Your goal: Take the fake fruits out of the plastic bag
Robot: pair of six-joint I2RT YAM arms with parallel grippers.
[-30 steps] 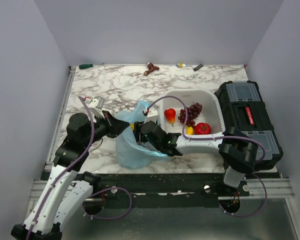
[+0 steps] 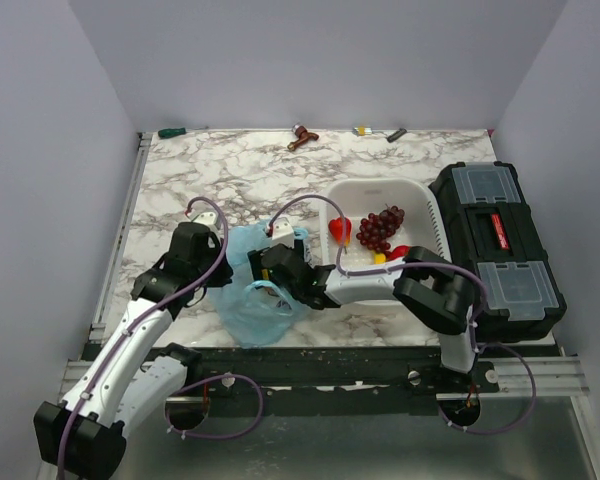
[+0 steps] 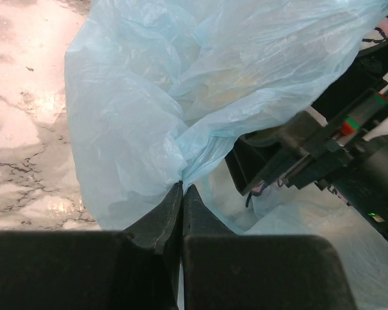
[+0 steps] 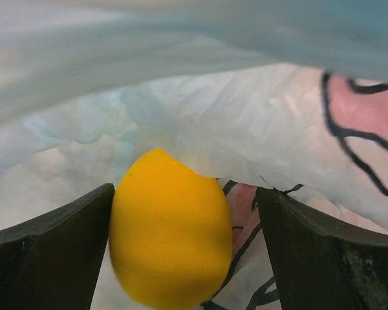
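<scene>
The light-blue plastic bag (image 2: pixel 250 322) lies crumpled on the marble table between my arms. In the left wrist view a fold of the bag (image 3: pixel 136 123) is pinched at the tips of my left gripper, which is shut. My right gripper is inside the bag, its fingers (image 4: pixel 55 255) spread on both sides of a yellow-orange fake fruit (image 4: pixel 171 236). The left-hand finger appears against the fruit; a gap shows on the other side. Bag film hangs across the top of the right wrist view.
A white basket (image 2: pixel 436 215) holds a red pepper (image 2: pixel 339 230), grapes (image 2: pixel 380 228) and a tomato (image 2: pixel 399 252), partly behind my right arm. A black toolbox (image 2: pixel 495 245) stands far right. Several small tools lie along the back edge; at the table's back left is a green-handled screwdriver.
The left gripper has lowered, bringing its pinched bag fold down. The right gripper has moved left.
</scene>
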